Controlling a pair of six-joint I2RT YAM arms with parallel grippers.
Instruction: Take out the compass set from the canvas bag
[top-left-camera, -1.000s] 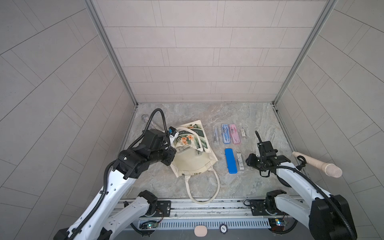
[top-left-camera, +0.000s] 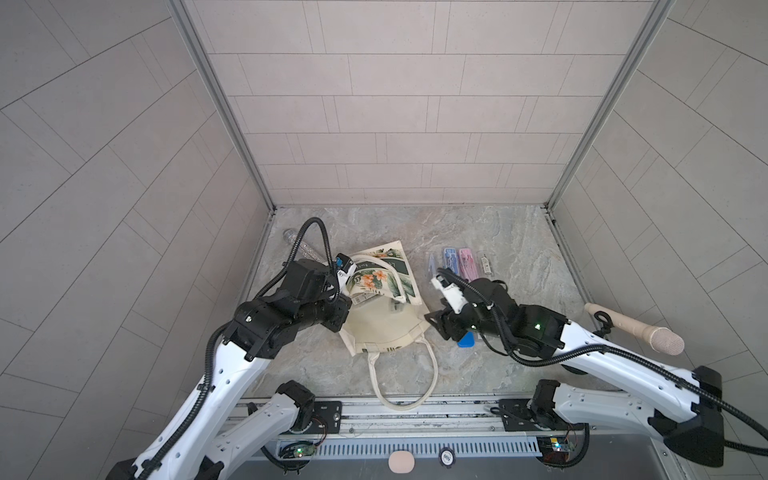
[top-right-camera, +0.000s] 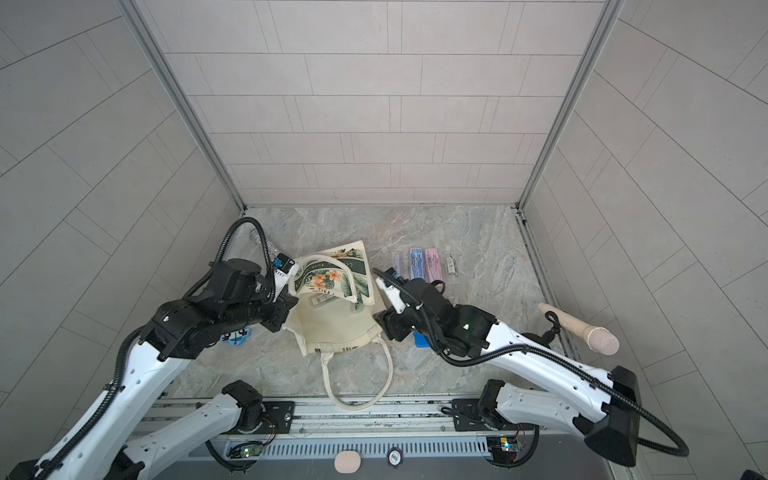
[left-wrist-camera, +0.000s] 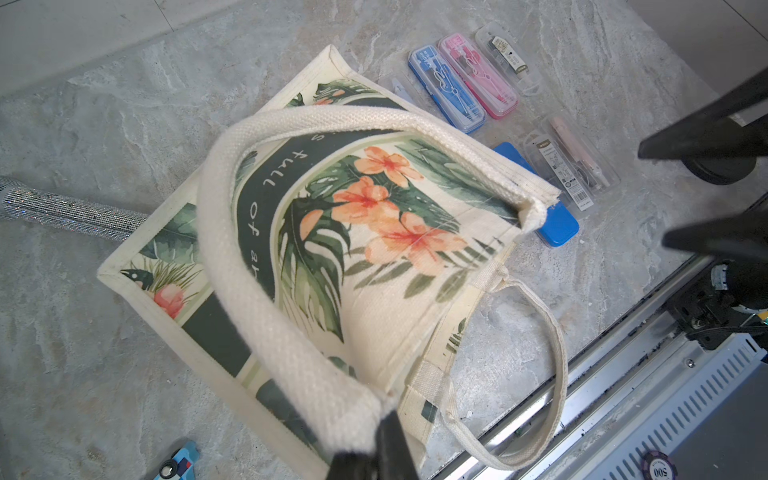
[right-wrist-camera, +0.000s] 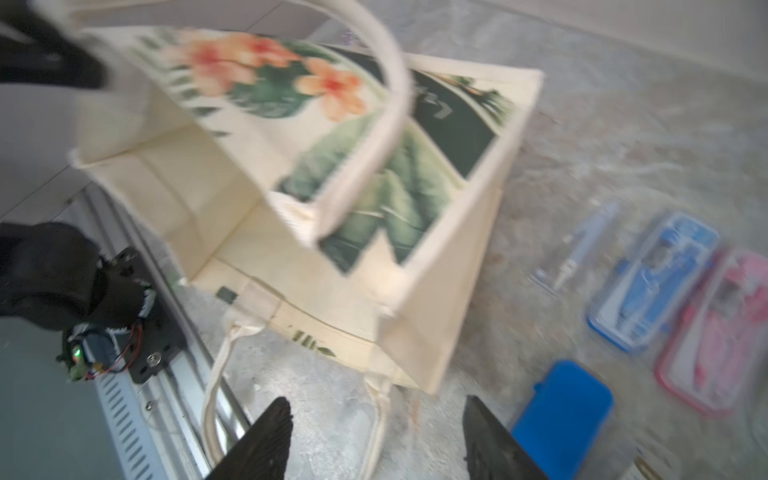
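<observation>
The cream canvas bag (top-left-camera: 384, 328) with a floral print lies mouth open on the floor. My left gripper is shut on the bag's edge at the base of its upper handle (left-wrist-camera: 212, 208). My right gripper stands open beside the bag's right edge, nothing between its fingers. Two cases with compass-like tools, one blue (left-wrist-camera: 448, 88) and one pink (left-wrist-camera: 478, 74), lie on the floor outside the bag. A small pale item (top-right-camera: 322, 299) shows inside the bag; I cannot tell what it is.
A blue case (right-wrist-camera: 564, 420) and a clear case with a label (left-wrist-camera: 564, 172) lie right of the bag. A glittery cylinder (left-wrist-camera: 72, 208) lies behind it at the left. A beige microphone-like object (top-left-camera: 636, 328) rests by the right wall. The floor at the back is otherwise clear.
My right arm has swung left from beyond the cases to the bag's right edge, leaving a clear case on the floor. The left arm and the bag have hardly moved.
</observation>
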